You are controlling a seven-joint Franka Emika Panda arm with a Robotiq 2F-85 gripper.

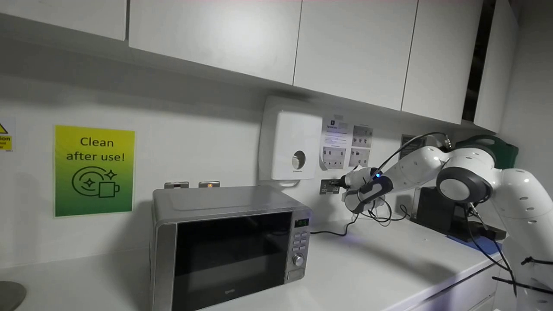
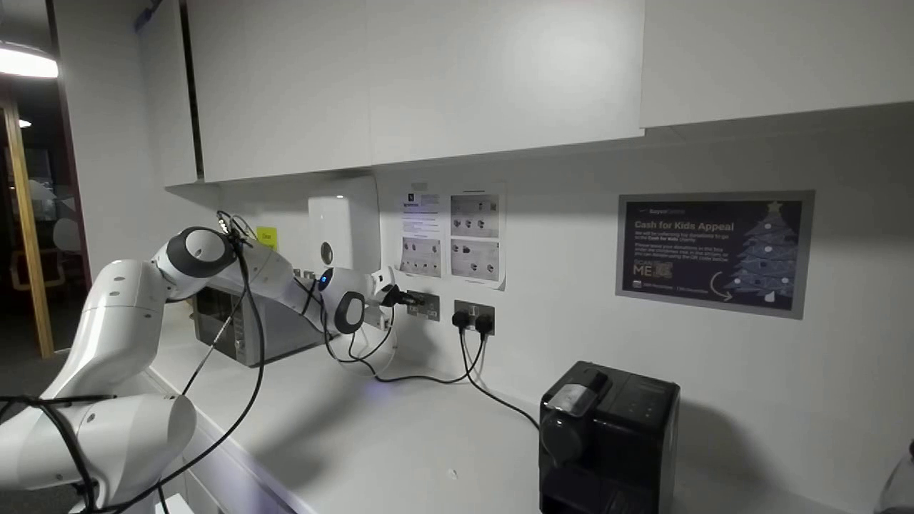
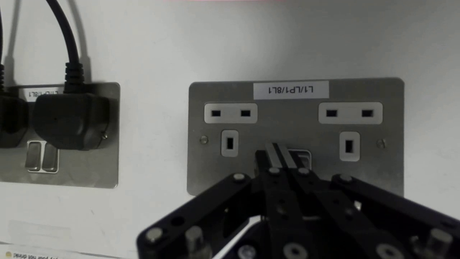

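A metal double socket plate [image 3: 297,129] fills the middle of the wrist view, with no plugs in it. My gripper is shut, nothing visible between its fingers. Its tips are in front of the plate's centre, where a rocker switch [image 3: 305,159] shows partly beside them; the rest of the switch area is hidden. Whether the tips touch it, I cannot tell. In exterior view 2 the gripper [image 2: 413,299] reaches to the wall at this socket. A silver microwave [image 1: 233,249] stands on the counter, its small display [image 1: 301,223] showing green.
A second socket plate [image 3: 113,129] holds two black plugs, including one [image 3: 71,118] nearer the gripper. One of their cables runs over the counter beneath the arm, the other to the coffee machine. A black coffee machine [image 2: 613,437] stands on the counter. A towel dispenser [image 1: 290,140] hangs above the microwave.
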